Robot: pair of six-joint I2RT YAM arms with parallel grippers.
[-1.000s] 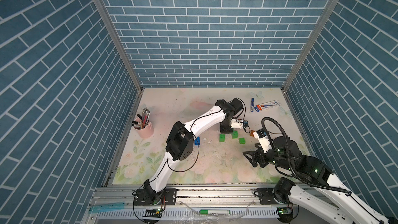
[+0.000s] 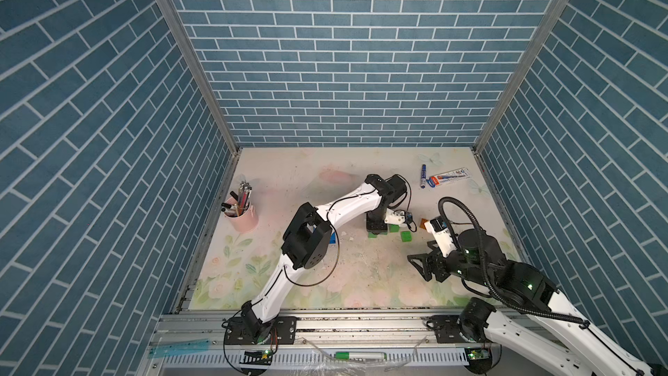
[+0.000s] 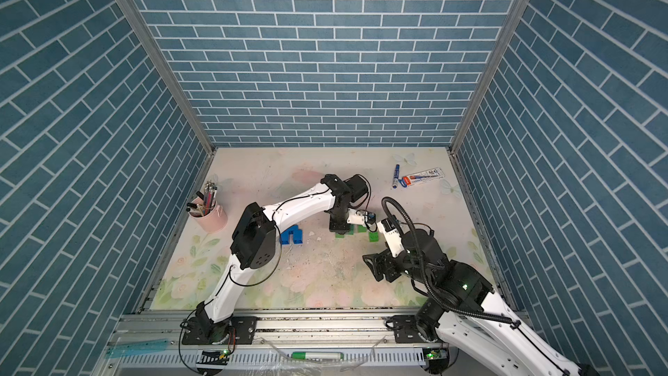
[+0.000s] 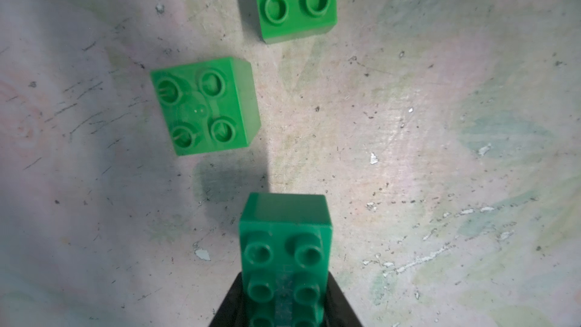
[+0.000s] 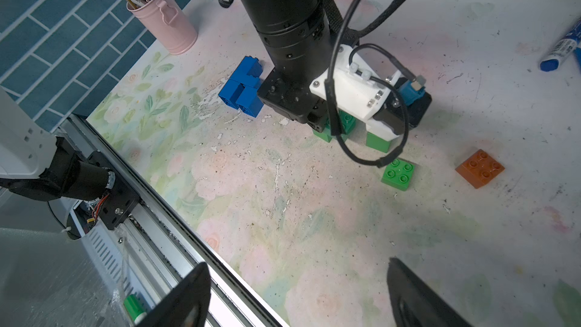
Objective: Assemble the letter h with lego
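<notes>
My left gripper is shut on a long green brick [image 4: 284, 209], low over the table centre. In the left wrist view a green 2x2 brick [image 4: 205, 106] and another green brick [image 4: 294, 6] sit ahead of it. In the right wrist view a green brick [image 5: 397, 173] and an orange brick [image 5: 479, 166] lie right of the left gripper, and joined blue bricks [image 5: 241, 84] lie to its left. My right gripper [image 2: 424, 264] stands open and empty above the right front of the table.
A pink pen cup [image 2: 242, 219] stands at the left. A marker [image 2: 423, 175] and a pen pack [image 2: 448, 177] lie at the back right. The front middle of the table [image 2: 362, 278] is clear.
The left arm has moved lower and slightly toward the front over the green bricks, now covering more of them. The right arm has not moved.
</notes>
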